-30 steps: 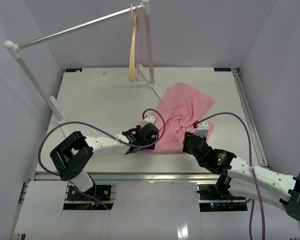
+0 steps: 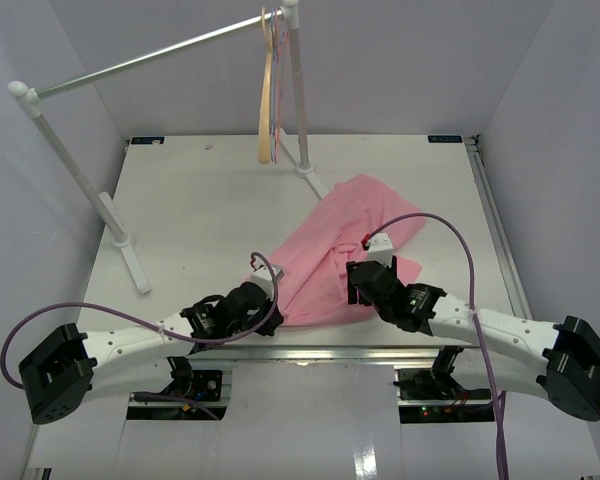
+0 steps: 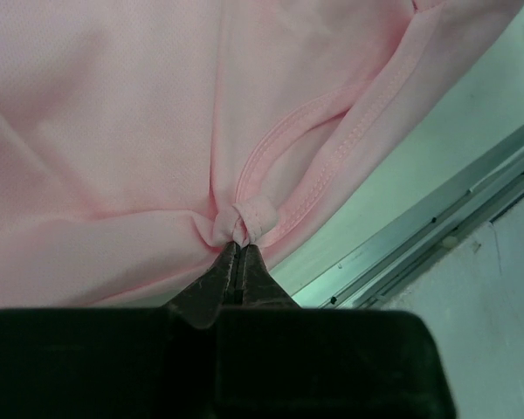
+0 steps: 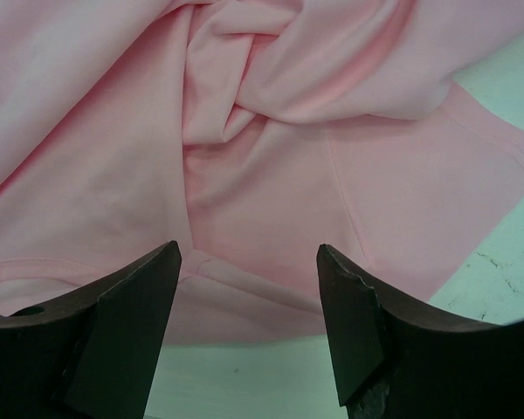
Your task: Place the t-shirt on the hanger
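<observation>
A pink t-shirt point(image 2: 320, 250) lies crumpled on the white table. My left gripper is shut on a bunched bit of the shirt's collar near the front edge, seen in the left wrist view. My right gripper hangs open above the shirt's right part, fingers apart over folds and a flat panel, holding nothing. A wooden hanger point(image 2: 264, 110) and thinner coloured hangers hang on the rail at the back.
A white rack with a metal rail point(image 2: 160, 50) stands behind, its feet point(image 2: 130, 255) on the table at left and centre. The table's left half point(image 2: 180, 210) is otherwise clear. A metal strip runs along the front edge.
My left gripper has moved left and toward the front edge, drawing the shirt with it. My right arm has shifted slightly back and left over the shirt.
</observation>
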